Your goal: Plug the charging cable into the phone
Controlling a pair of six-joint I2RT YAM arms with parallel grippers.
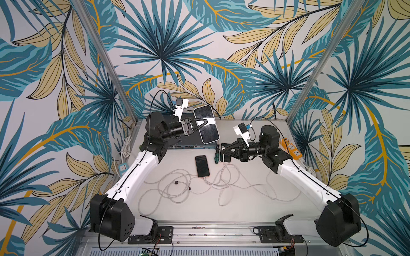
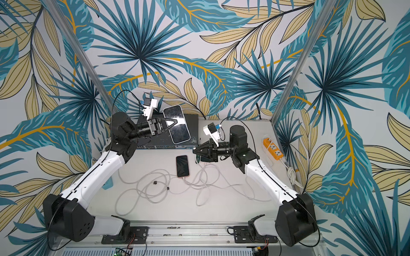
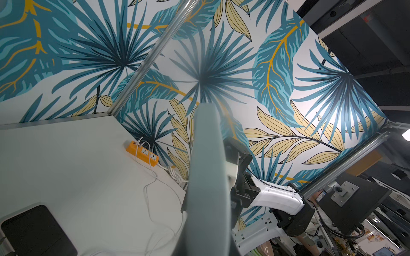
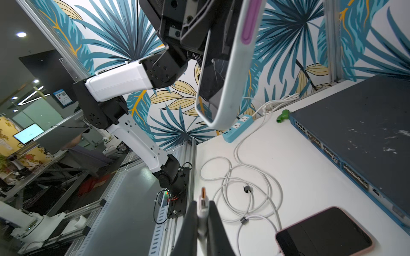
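My left gripper (image 1: 202, 123) is shut on a white-edged phone (image 1: 208, 134), holding it raised above the table, tilted, black face up. In the left wrist view this phone (image 3: 208, 170) is a blurred pale strip seen edge-on. In the right wrist view its white edge (image 4: 232, 85), with a pink slot, hangs above and ahead of my right gripper. That gripper is shut on a thin white plug (image 4: 203, 204) with an orange-brown tip, pointing forward and apart from the phone. I cannot make out the phone's charging port.
A pink-rimmed phone (image 1: 201, 166) lies mid-table; another phone (image 1: 227, 158) is partly under my right gripper. A green-handled screwdriver (image 1: 216, 155) stands between them. White cables (image 1: 170, 187) loop across the front. A dark flat box (image 4: 363, 123) and an orange power strip (image 1: 290, 147) lie behind.
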